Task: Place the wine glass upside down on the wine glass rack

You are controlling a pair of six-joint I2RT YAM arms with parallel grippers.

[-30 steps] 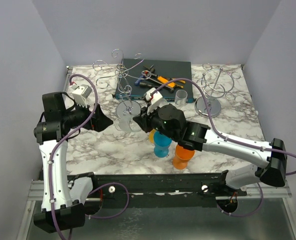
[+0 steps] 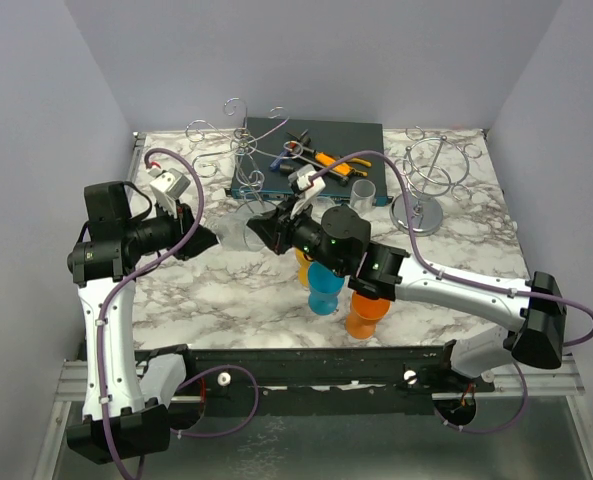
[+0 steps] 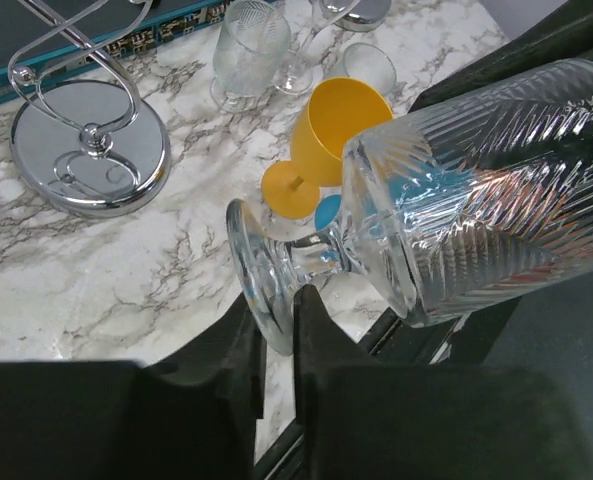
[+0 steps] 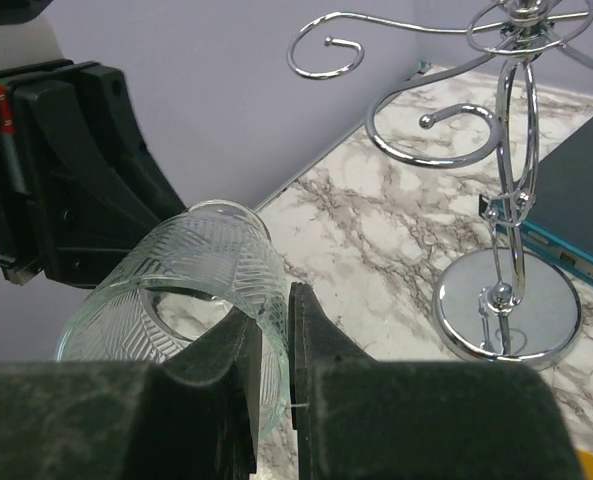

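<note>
A clear ridged wine glass hangs sideways between my grippers. My right gripper is shut on the glass at its rim, the bowl opening toward that wrist camera. My left gripper is at the glass's round foot, the fingertips at its edge; whether they grip it I cannot tell. Just behind, the chrome wine glass rack stands on a round base, its curled arms above the glass's level in the right wrist view.
Yellow, blue and orange cups and clear glasses stand on the marble table. A second rack is at right, a dark board with tools at the back. The table's left part is clear.
The glass has swung left to lie sideways toward my left gripper as my right gripper turned with it. My left gripper has shifted slightly, now meeting the foot.
</note>
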